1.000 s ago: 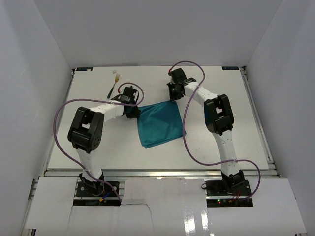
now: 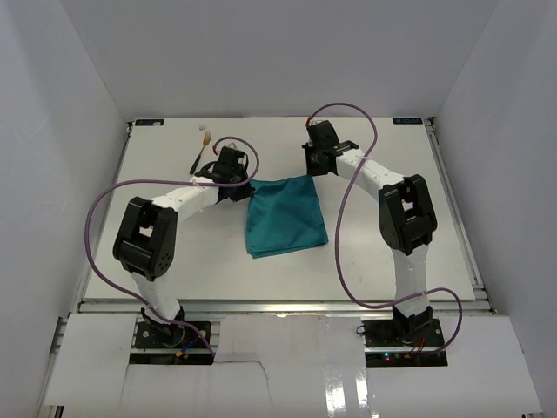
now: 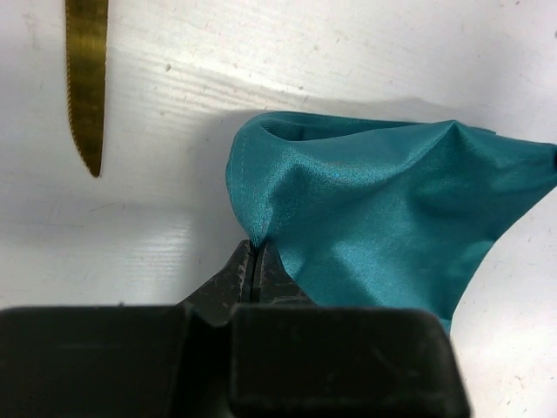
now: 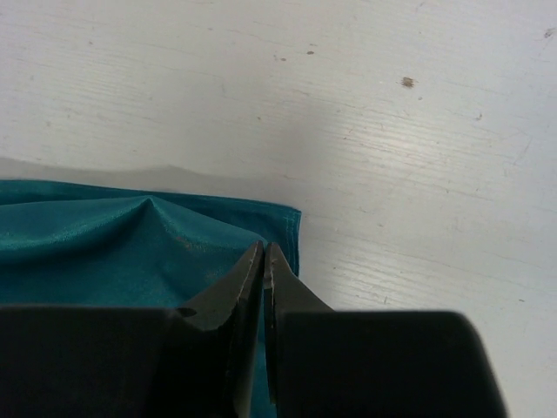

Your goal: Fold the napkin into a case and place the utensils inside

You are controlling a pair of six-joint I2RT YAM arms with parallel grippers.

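Observation:
The teal napkin (image 2: pixel 283 218) lies folded in the middle of the table, its upper edge lifted between both grippers. My left gripper (image 2: pixel 247 192) is shut on its upper left corner; in the left wrist view the cloth (image 3: pixel 365 209) bunches at the fingertips. My right gripper (image 2: pixel 309 172) is shut on the upper right corner, where the cloth (image 4: pixel 104 252) rises in a ridge to the fingertips. Utensils with gold parts lie at the upper left, among them one (image 2: pixel 205 141) beside the left arm and a serrated gold blade (image 3: pixel 87 78).
The white table (image 2: pixel 139 235) is otherwise clear at both sides and along the front. Low walls stand at the left, right and back. Both arms reach in from the front over the table's sides.
Both grippers have moved up and slightly right with the napkin's upper corners, and the napkin has shifted the same way and straightened a little.

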